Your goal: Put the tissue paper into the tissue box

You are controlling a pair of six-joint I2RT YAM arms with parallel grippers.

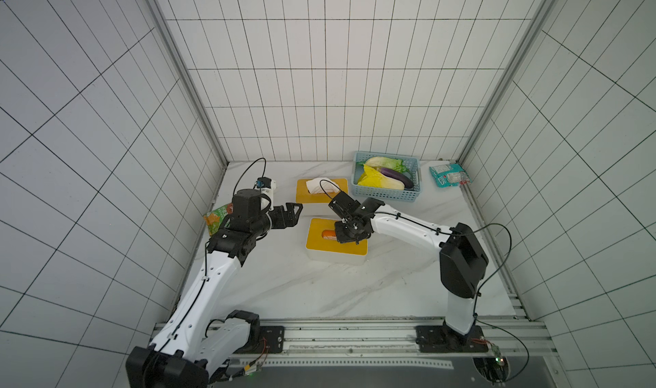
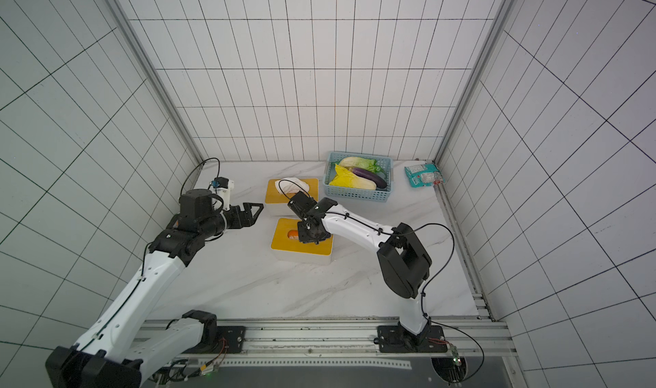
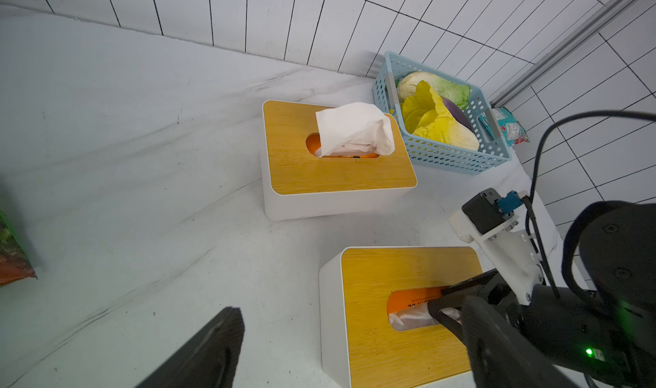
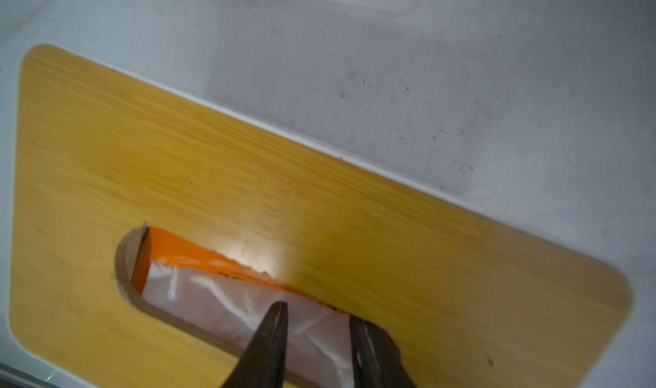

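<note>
The near tissue box [image 3: 372, 350] is white with a wood-look lid. Through its slot show whitish tissue [image 4: 205, 295] and an orange pack edge [image 4: 198, 254]. My right gripper is at that slot, its fingers partly apart, with tissue visible between and beneath them. Whether they touch the tissue I cannot tell. A second tissue box [image 3: 307, 176] stands behind, a white tissue [image 3: 355, 128] sticking up from its slot. Left of both boxes, my left gripper [image 1: 299, 211] hangs open above the table, nothing between its fingers.
A blue basket [image 1: 387, 193] of vegetables stands at the back right, beside the rear box. Farther right lies a teal packet [image 1: 447, 175]. A green packet [image 1: 217, 217] lies at the left edge, partly behind the left arm. The front of the table is bare.
</note>
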